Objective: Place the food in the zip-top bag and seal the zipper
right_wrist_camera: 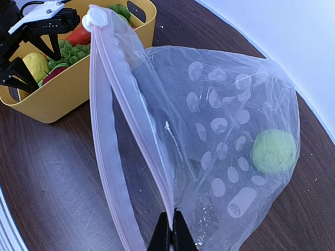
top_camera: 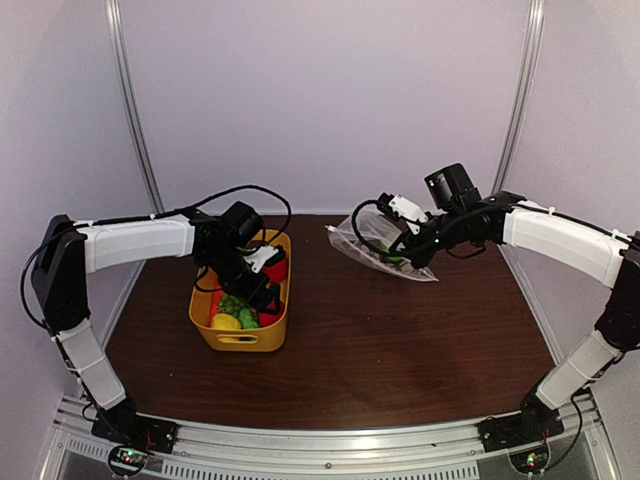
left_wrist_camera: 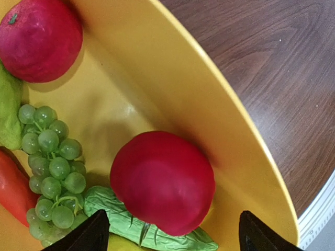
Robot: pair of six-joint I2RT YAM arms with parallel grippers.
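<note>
My left gripper point(top_camera: 266, 300) is down over the yellow basket point(top_camera: 247, 339), its fingers apart. In the left wrist view its two fingers point(left_wrist_camera: 93, 232) stand either side of a red tomato-like food point(left_wrist_camera: 162, 180), with nothing gripped. Green grapes point(left_wrist_camera: 49, 167), another red fruit point(left_wrist_camera: 39, 39), a red pepper-like piece point(left_wrist_camera: 13, 191) and a green leafy piece point(left_wrist_camera: 123, 217) lie around it. My right gripper is shut on the rim of the clear zip top bag point(right_wrist_camera: 220, 172). A pale green round food point(right_wrist_camera: 275, 150) shows inside the bag, whose mouth gapes toward the basket.
Bare dark wooden table point(top_camera: 350, 340) lies between the basket and the bag and along the front. White walls point(top_camera: 330, 100) close off the back and sides. The basket's tall wall point(left_wrist_camera: 214, 89) runs close beside the left fingers.
</note>
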